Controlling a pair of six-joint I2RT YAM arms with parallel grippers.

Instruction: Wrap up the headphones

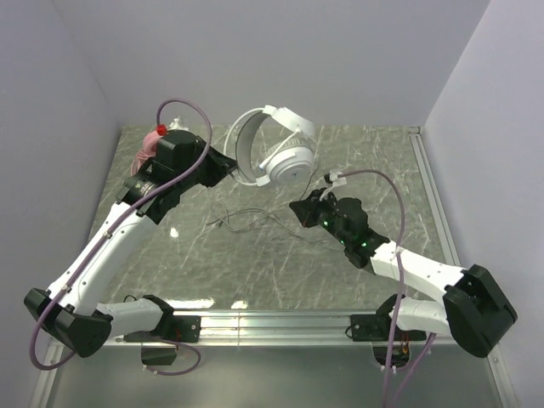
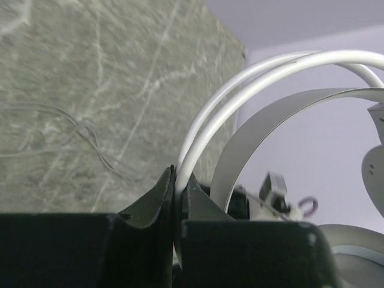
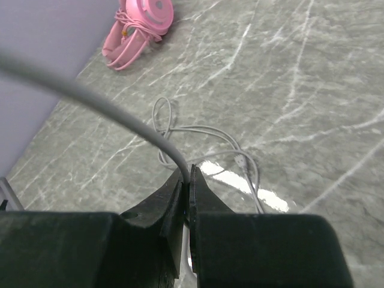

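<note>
White headphones [image 1: 291, 163] hang in the air at the back middle in the top view. Their double white headband [image 2: 193, 139] runs between the fingers of my left gripper [image 1: 230, 164], which is shut on it. To the right and lower is my right gripper [image 1: 304, 214]. In the right wrist view a grey cable [image 3: 150, 133] passes between its fingers, and the right gripper is shut on it. More of the headphone cable [image 1: 246, 214] lies in loose loops on the marbled table; its plug end [image 3: 241, 161] rests there too.
Pink headphones [image 3: 153, 13] with their cable wrapped lie at the back left, partly behind my left arm in the top view. Grey walls [image 1: 255, 59] bound the back and sides. The right and front of the table [image 1: 374, 153] are bare.
</note>
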